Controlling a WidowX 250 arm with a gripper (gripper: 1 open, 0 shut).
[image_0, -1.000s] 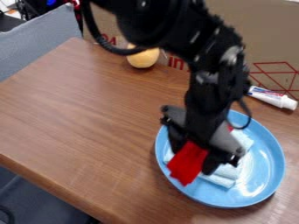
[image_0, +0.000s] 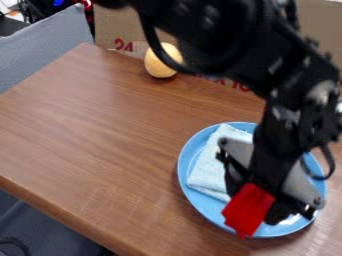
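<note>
My black gripper (image_0: 262, 185) is low over the right part of a blue plate (image_0: 201, 202), shut on a red object (image_0: 247, 208) that hangs tilted at the plate's front. A folded white cloth (image_0: 210, 165) lies on the plate, partly hidden behind the gripper. Where the red object's underside rests, on plate or cloth, I cannot tell.
A yellow round object (image_0: 160, 62) sits at the back by a cardboard box (image_0: 120, 30). The wooden table (image_0: 94, 120) is clear on the left, bordered by a grey fabric surface (image_0: 40, 60). The arm covers much of the upper right.
Since about a second ago my gripper, with the red object, has moved right and toward the front of the plate. The white tube at the right is now hidden by the arm.
</note>
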